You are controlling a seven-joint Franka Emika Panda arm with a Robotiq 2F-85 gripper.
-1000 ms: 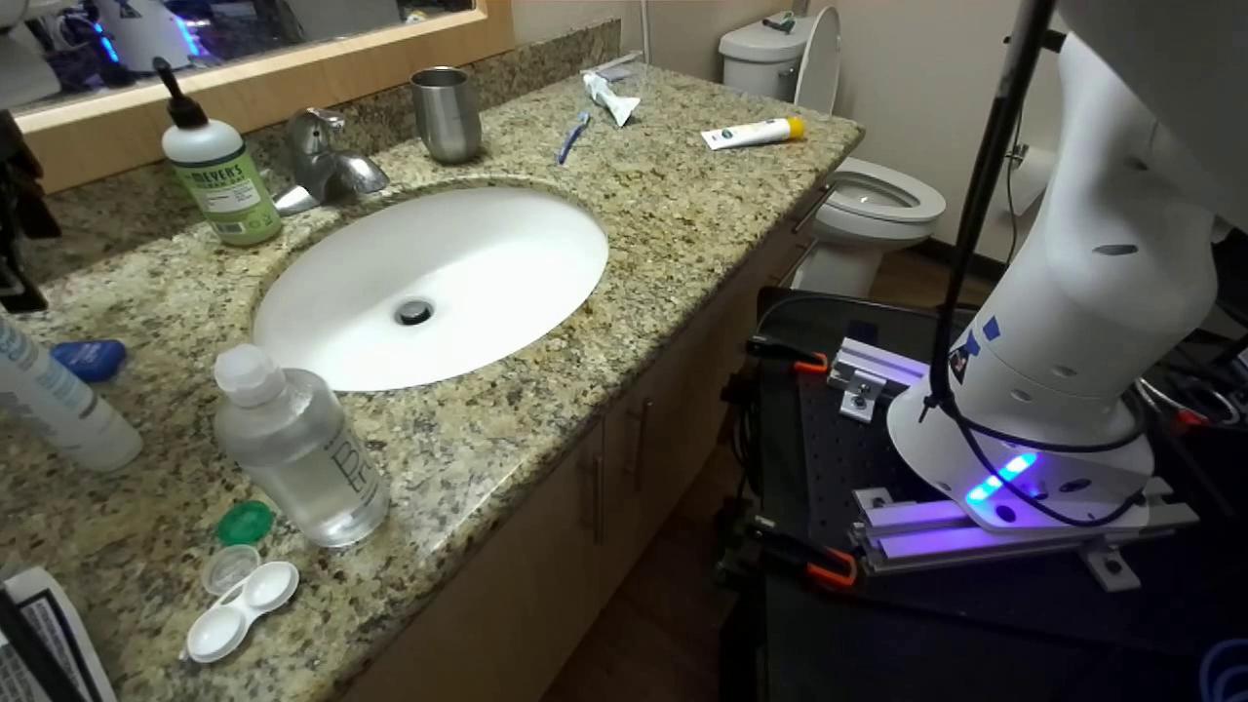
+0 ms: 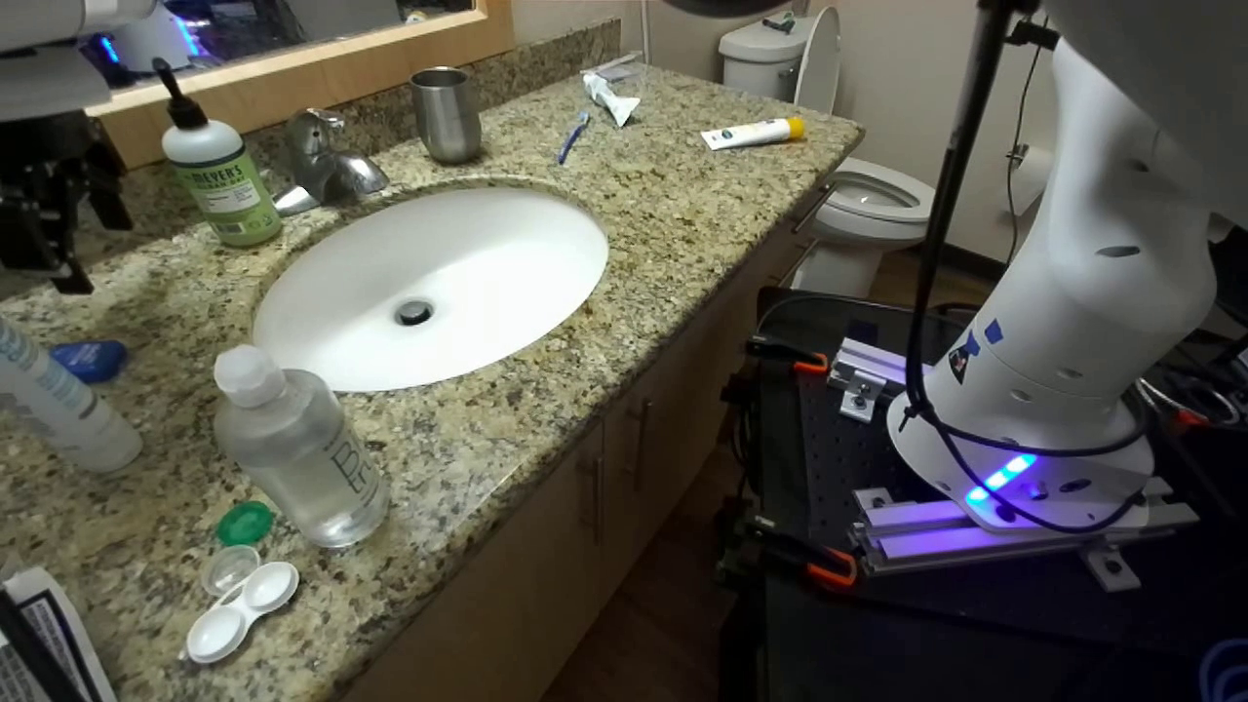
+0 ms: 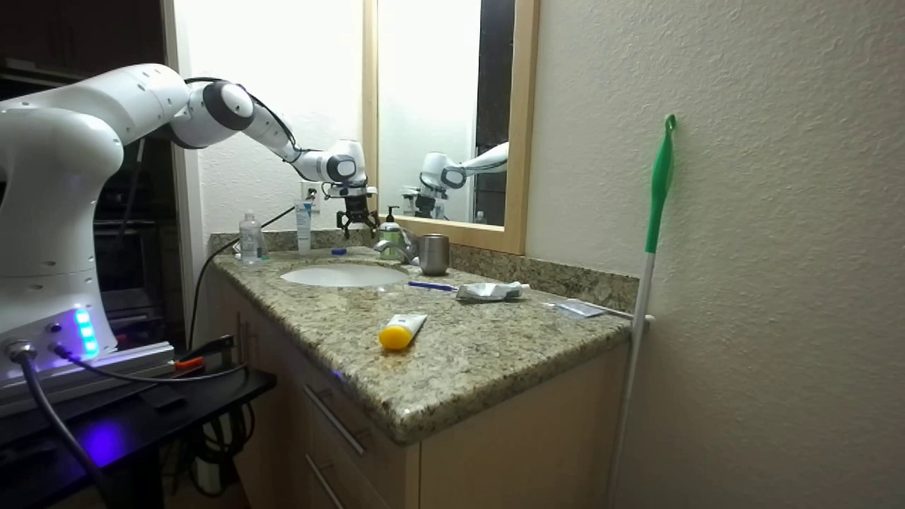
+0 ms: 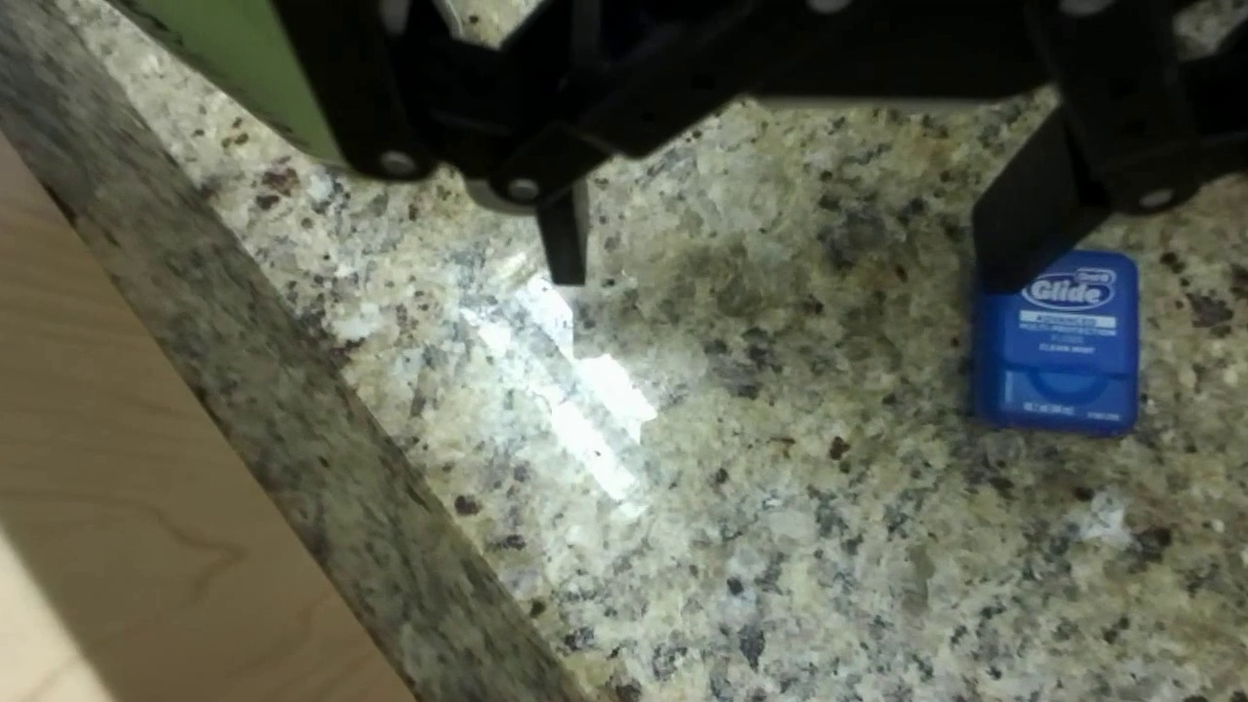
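Note:
My gripper is open above the granite counter, with no object between its fingers. A blue floss box, labelled Glide, lies flat just beyond the right finger in the wrist view; that fingertip covers its upper left corner. In exterior view 1 the same blue box lies below and in front of the gripper, partly behind a white tube. The green soap bottle with its black pump stands close by, between gripper and faucet. Its green side fills the upper left of the wrist view.
A clear bottle, a white tube and a contact lens case occupy the near counter. The sink, faucet and steel cup lie farther along. The mirror frame borders the back.
In exterior view 1, my gripper has come farther into view from the left edge, moving right toward the soap bottle. The counter objects appear unmoved.

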